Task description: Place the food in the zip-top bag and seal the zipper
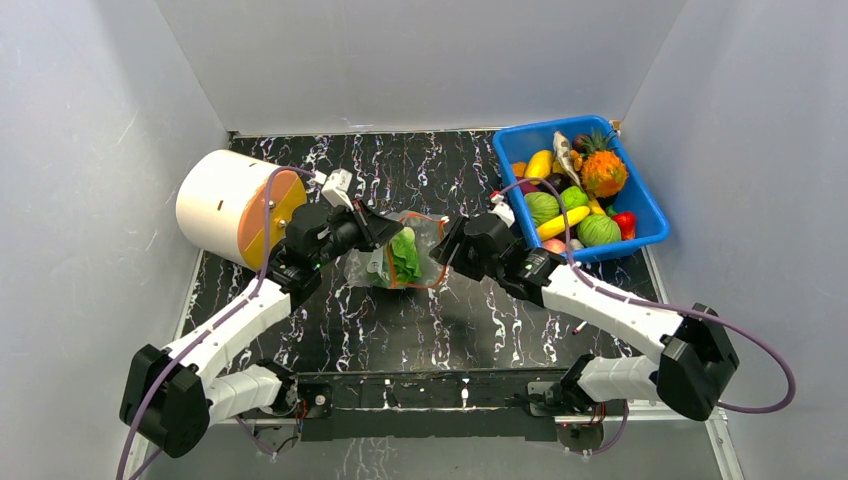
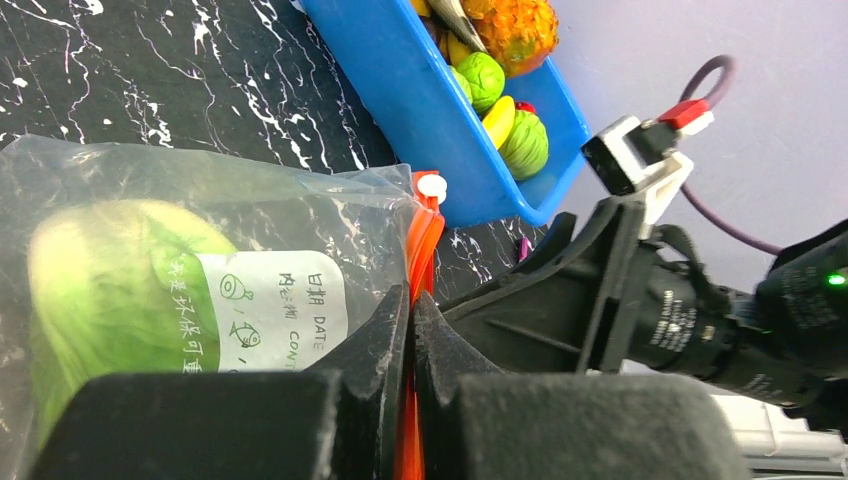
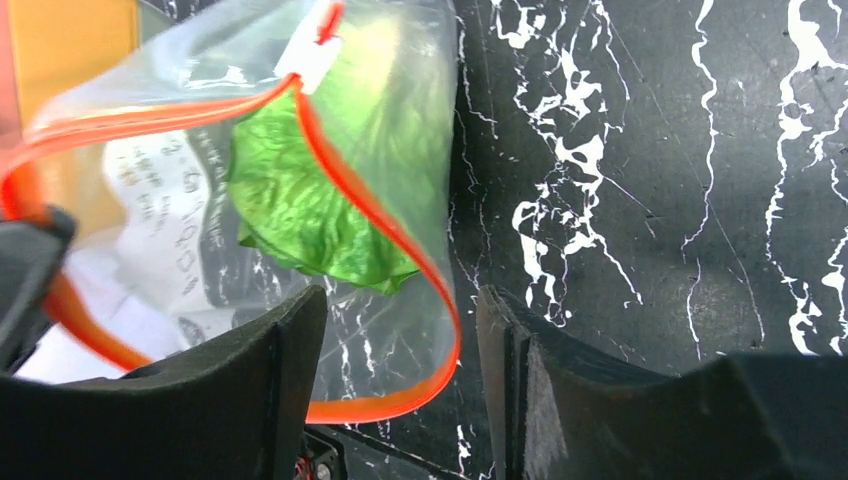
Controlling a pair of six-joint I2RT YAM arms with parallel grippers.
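Note:
The clear zip top bag (image 1: 361, 268) with orange zipper edges stands in the middle of the table. Inside it lies a leafy green vegetable (image 3: 290, 190), its pale end toward the bag's bottom. My left gripper is shut on the orange zipper edge (image 2: 424, 238) at one side of the mouth. On the opposite side, my right gripper is part open, its fingers (image 3: 306, 330) spread around part of the orange rim (image 3: 455, 325). The rim passes nearer one finger, without visible clamping. The mouth gapes wide toward the right gripper.
A blue basket (image 1: 652, 215) full of toy fruit and vegetables stands at the back right. A large white-and-orange cylinder (image 1: 225, 205) sits at the left. Front and back strips of the marbled table are clear.

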